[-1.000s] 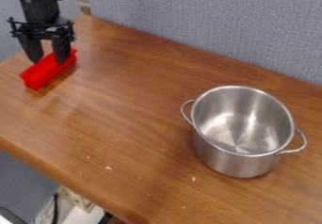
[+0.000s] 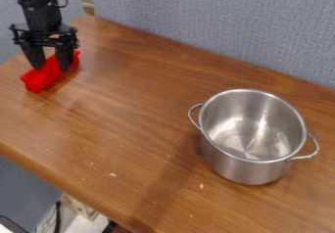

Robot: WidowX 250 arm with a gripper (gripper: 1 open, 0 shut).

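Observation:
A red block (image 2: 47, 75) lies on the wooden table at the far left. The black gripper (image 2: 50, 53) hangs right over it, its fingers reaching down around or onto the block; whether they are open or shut on it is hard to tell. A large steel pot (image 2: 252, 135) with two side handles stands on the right of the table.
The table (image 2: 144, 100) is bare between the block and the pot. A grey textured wall (image 2: 222, 22) runs along the back edge. Cables and a frame lie below the near left edge.
The gripper has shifted slightly and sits lower over the red block. The block and the pot look unmoved.

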